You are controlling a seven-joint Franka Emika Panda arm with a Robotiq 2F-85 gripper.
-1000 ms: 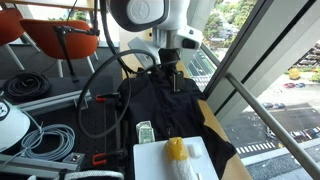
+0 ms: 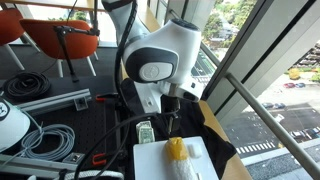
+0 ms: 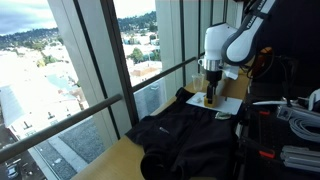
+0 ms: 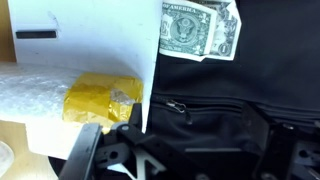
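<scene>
My gripper is open, its dark fingers wide apart along the bottom of the wrist view, with nothing between them. Below it spreads black fabric with a zipper. A roll of bubble wrap with a yellow-taped end lies on a white board, to the left in the wrist view. Banknotes rest beside the board, on the black fabric. In exterior view 1 the gripper hangs just above the far end of the yellow-taped roll; contact cannot be made out.
Tall windows and a metal rail border the table on one side. Coiled cable and dark equipment stand on the other. Orange chairs are behind. Black fabric covers much of the table.
The arm has come down and nearer to the white board, bringing the gripper close to the yellow-taped roll. The roll, board and banknotes have stayed in place.
</scene>
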